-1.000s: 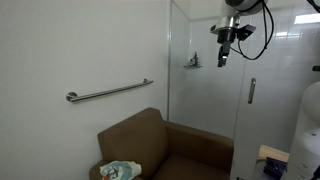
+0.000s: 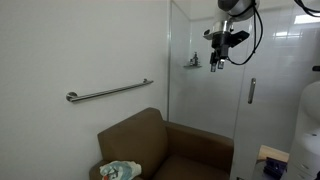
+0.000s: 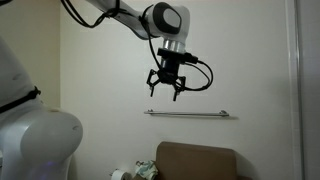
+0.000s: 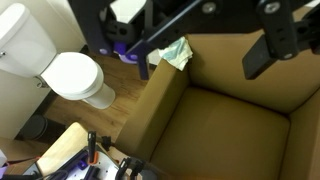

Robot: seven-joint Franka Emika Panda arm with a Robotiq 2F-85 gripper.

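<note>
My gripper (image 3: 164, 93) hangs high in the air, fingers pointing down and spread apart with nothing between them. In the wrist view the two dark fingers (image 4: 257, 60) stand wide of each other above a brown armchair (image 4: 215, 120). A crumpled cloth (image 4: 178, 53), pale with green and tan patches, lies at the chair's arm, well below the gripper. Exterior view 1 shows the same cloth (image 2: 121, 170) draped at the chair's near left, partly cut off by the bottom edge.
A white toilet (image 4: 72, 68) stands beside the chair. A small table (image 2: 268, 160) with dark items is at the lower right. A metal grab bar (image 2: 110, 90) runs along the wall, and a glass door with a handle (image 2: 252, 90) is behind the arm. Air around the gripper is clear.
The gripper has shifted a little to the left in exterior view 1 and turned, so both fingers now show apart. Cloth and chair stay where they were.
</note>
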